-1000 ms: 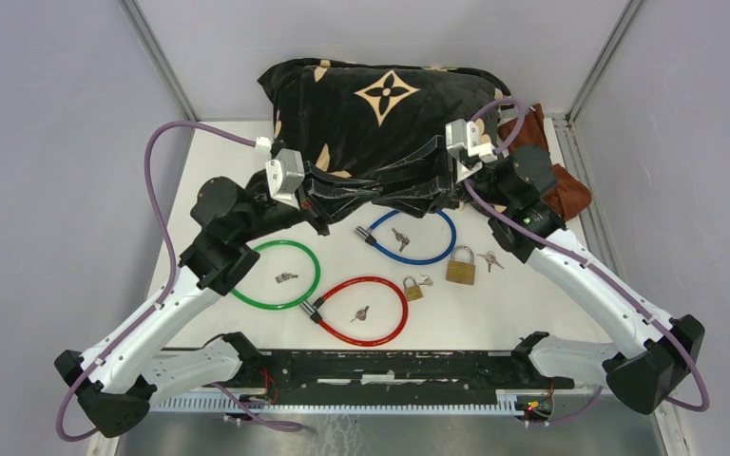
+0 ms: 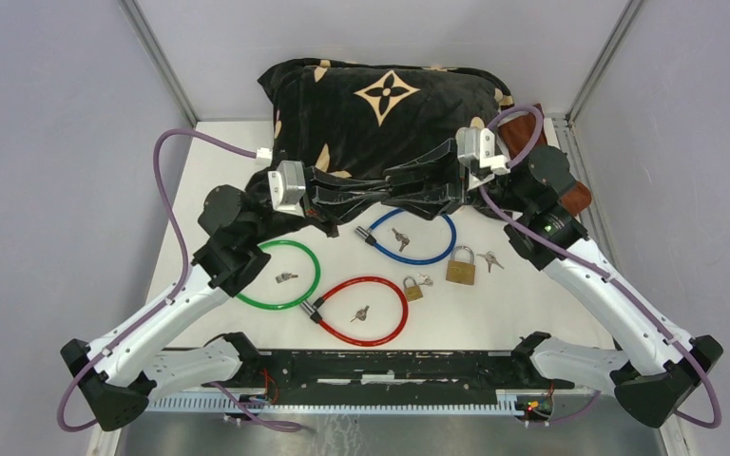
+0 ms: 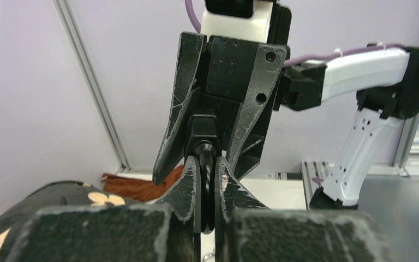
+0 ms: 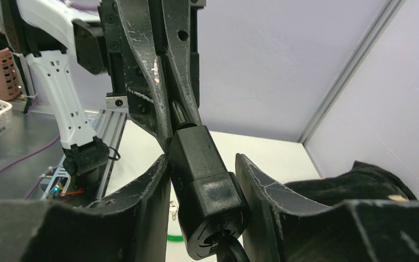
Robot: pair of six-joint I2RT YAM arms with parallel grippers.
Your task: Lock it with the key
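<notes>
High above the table, in the top view, my two grippers meet tip to tip. A black, box-shaped lock part (image 4: pixel 204 169) with a keyhole-like opening and a dark cord at its near end sits between them. My left gripper is shut on a narrow black piece (image 3: pixel 209 202) that leads to this box. Around the box, my right gripper stands with its fingers spread; the left wrist view shows a gap beside the box. A metal shaft (image 4: pixel 180 112) shows between the left fingers. Whether that shaft is a key, I cannot tell.
Below lie a green cable lock (image 2: pixel 316 271), a red cable lock (image 2: pixel 405 309), a blue cable lock (image 2: pixel 452 237), a large padlock (image 2: pixel 460 273), a small padlock (image 2: pixel 413 293) and several keys. A black cushion (image 2: pixel 342 104) fills the back; a brown cloth (image 2: pixel 570 195) lies at right.
Both arms have shifted slightly right in the top view, the right one a little farther and also toward the front. The things on the table have not moved.
</notes>
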